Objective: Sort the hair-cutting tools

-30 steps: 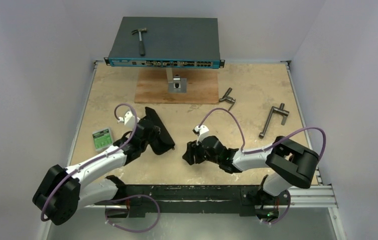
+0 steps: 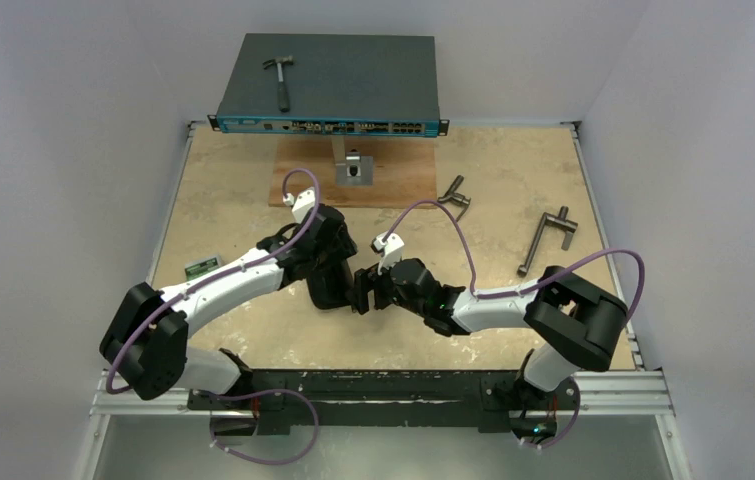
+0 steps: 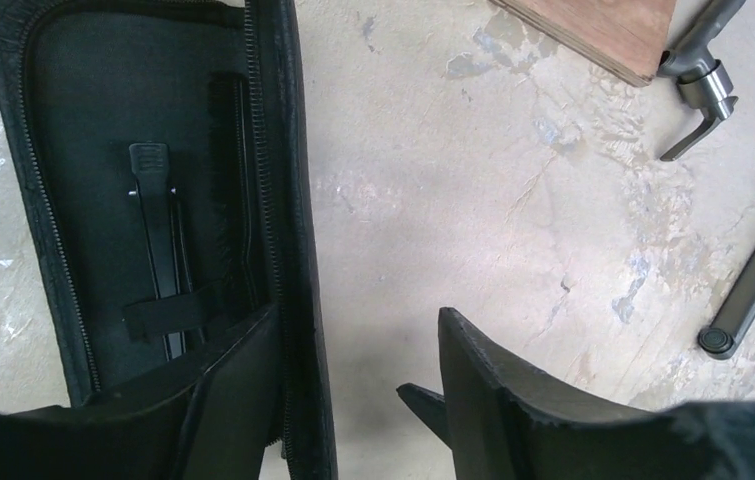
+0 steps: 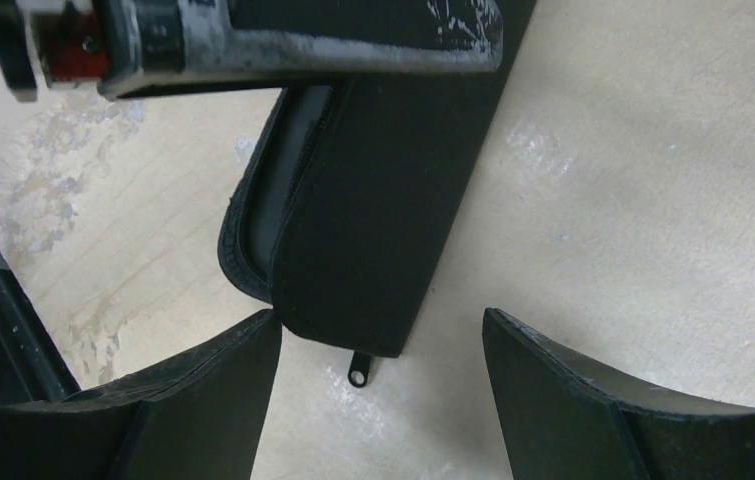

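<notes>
A black zip case [image 2: 330, 287] lies on the table under my left arm. The left wrist view shows it partly unfolded, its zipped flap [image 3: 283, 200] standing up along one side. Inside, a slim dark hair tool [image 3: 156, 210] sits under an elastic strap [image 3: 165, 313]. My left gripper is part open at the near end of the case, the flap's edge beside its left finger; whether they touch I cannot tell. My right gripper stands open near the case's end, where a zipper pull [image 4: 359, 370] hangs out, with nothing between its fingers.
A green-and-white box [image 2: 202, 267] lies at left, beside the left arm. Two metal clamp pieces, one small [image 2: 455, 198] and one larger [image 2: 547, 240], lie at right. A wooden board [image 2: 403, 175] stretches along the back. Bare table shows between the right arm and board.
My left gripper has moved right across the case, which now shows partly unfolded. The right gripper moved left, close to the case's near end.
</notes>
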